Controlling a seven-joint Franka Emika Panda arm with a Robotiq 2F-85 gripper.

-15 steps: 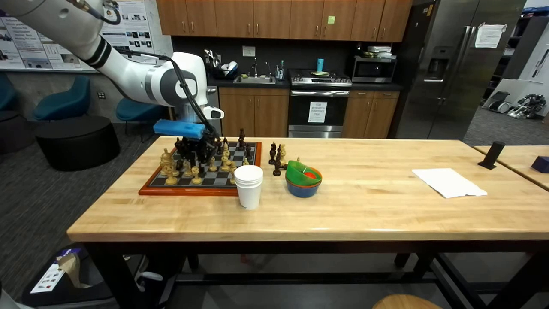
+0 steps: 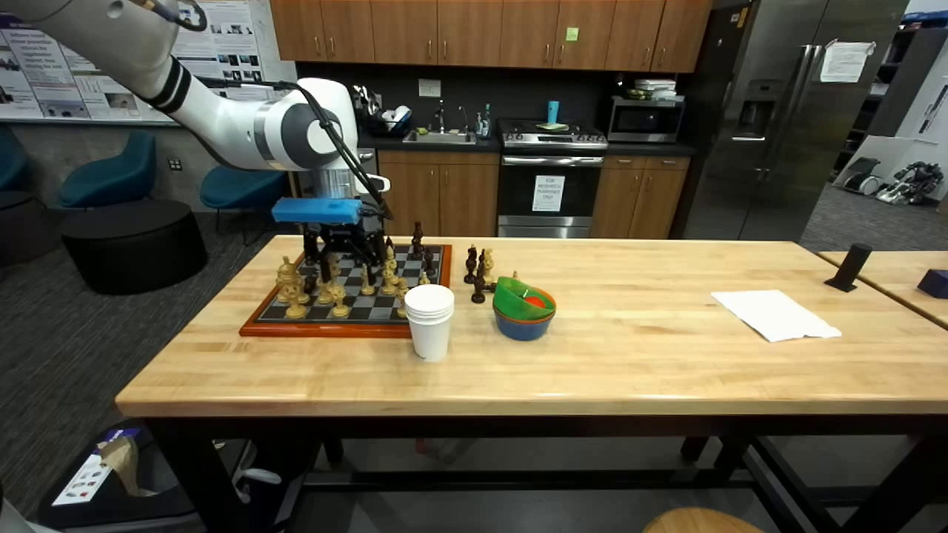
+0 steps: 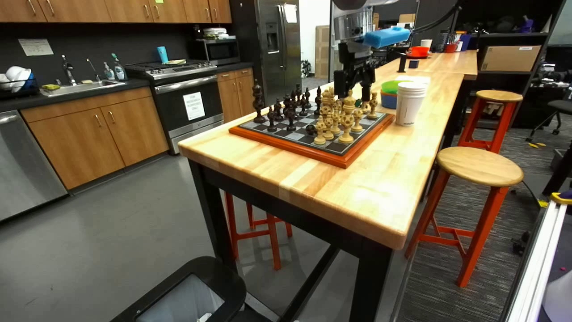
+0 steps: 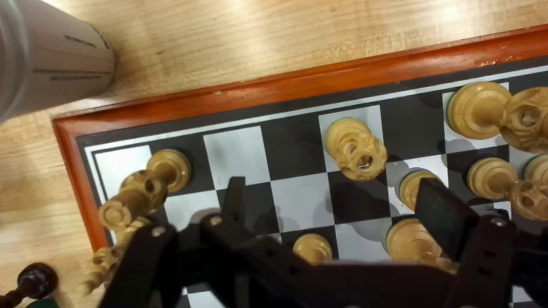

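Above the chessboard (image 2: 355, 327) my gripper (image 2: 348, 259) points down, its fingers wide apart in the wrist view with nothing held between them. Under the open fingers, the wrist view shows a small light pawn (image 4: 313, 248) and, close by the right finger (image 4: 442, 218), another light piece (image 4: 411, 238). A light knight-like or carved piece (image 4: 357, 149) stands on a white square near the board's edge. Dark chess pieces (image 3: 289, 114) stand across the board in exterior view 2. The lower part of the wrist view is hidden by the gripper itself.
A stack of white cups (image 2: 430, 324) stands just off the board's corner. Beside it are nested green and blue bowls (image 2: 522, 327), with several loose chess pieces (image 2: 478, 286) behind. A white paper sheet (image 2: 775, 315) lies farther right; the tabletop between is clear.
My gripper has risen from lower among the pieces and shifted slightly right in exterior view 1. The cups, bowls and board look unmoved.
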